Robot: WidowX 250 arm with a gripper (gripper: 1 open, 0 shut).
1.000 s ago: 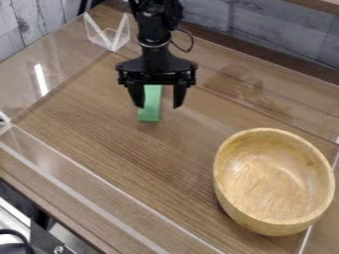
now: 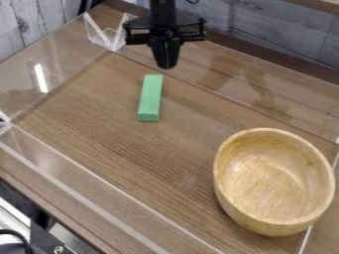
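My gripper (image 2: pixel 166 40) is at the top middle of the camera view, held above the back of the wooden table. Its fingers are dark and small in this view, and I cannot tell how far apart they stand. A green rectangular block (image 2: pixel 151 97) lies flat on the table in front of and below it, fully uncovered and apart from the gripper.
A large pale wooden bowl (image 2: pixel 272 177) sits at the front right. The table (image 2: pixel 106 169) is clear at the left and in the middle, except for the green block. A clear plastic object is at the upper left, near the table's edge.
My gripper has moved up and toward the back, away from the green block, which it earlier covered in part and which now shows whole.
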